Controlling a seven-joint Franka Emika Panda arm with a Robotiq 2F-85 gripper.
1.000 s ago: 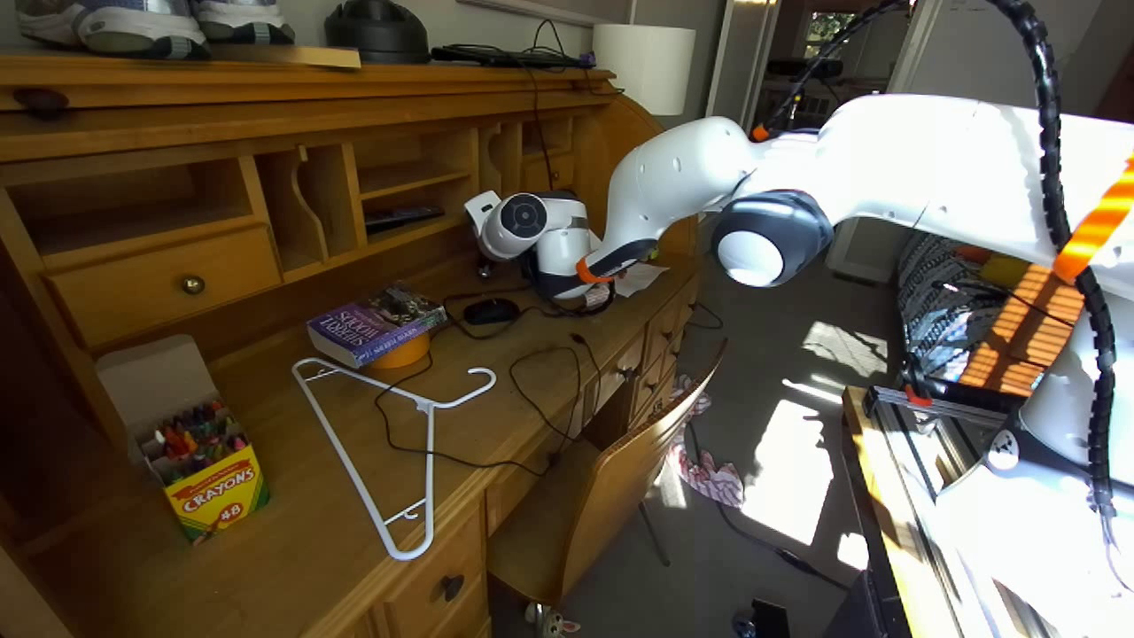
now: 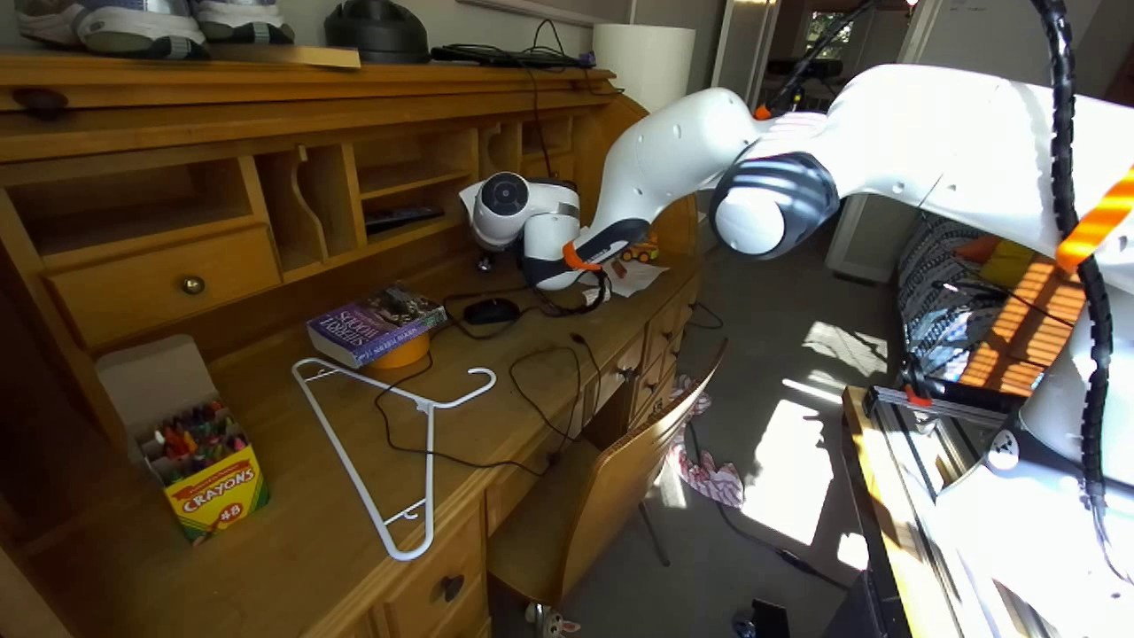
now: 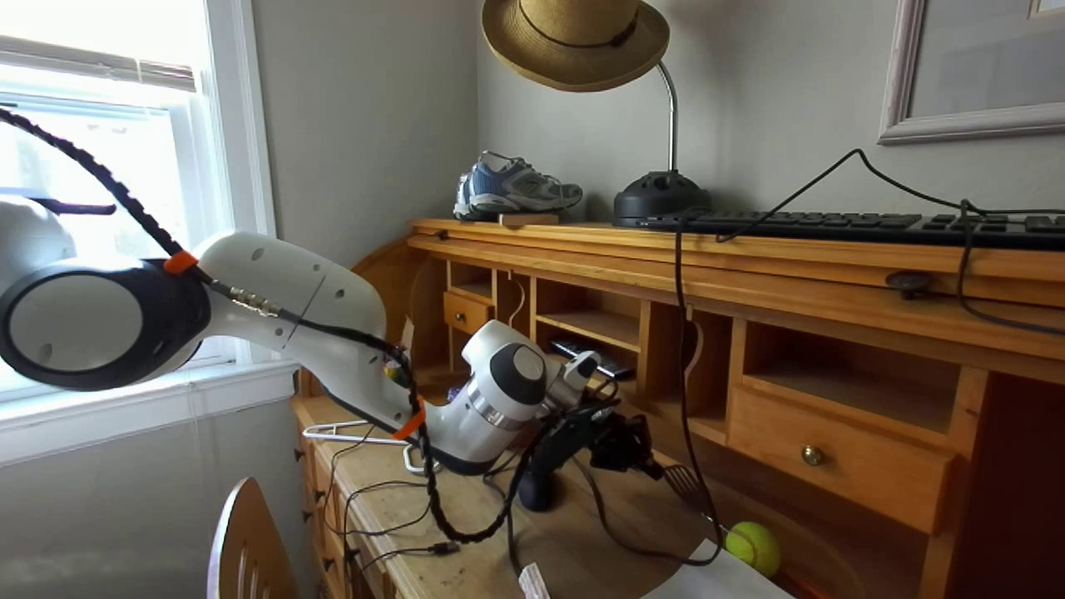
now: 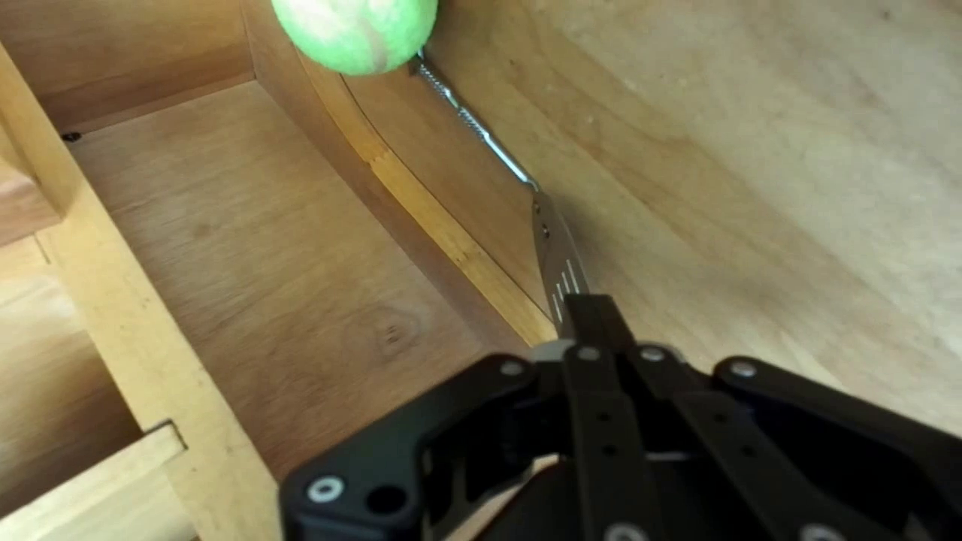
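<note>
In the wrist view my gripper is closed, its black fingers together. Right at their tips is the slotted head of a metal utensil (image 4: 556, 252), turned nearly edge-on and lying on the desk, not held. Its thin handle runs away to a green tennis ball (image 4: 358, 31), where the far end is hidden. Exterior view 2 shows the gripper (image 3: 654, 467) over the desk, with the slotted utensil (image 3: 685, 483) lying from near the fingertips toward the ball (image 3: 753, 548). In exterior view 1 the arm's wrist hides the gripper.
Desk cubbies and a drawer (image 3: 839, 449) stand close behind the gripper. A black cable (image 3: 681, 399) hangs near the utensil. White paper (image 3: 714, 574), a mouse (image 2: 491, 310), a book (image 2: 374, 322), a white hanger (image 2: 428, 468) and a crayon box (image 2: 213, 484) lie on the desk.
The arm's wrist has risen above the desk and shifted slightly in exterior view 1. Other desk objects there have stayed put.
</note>
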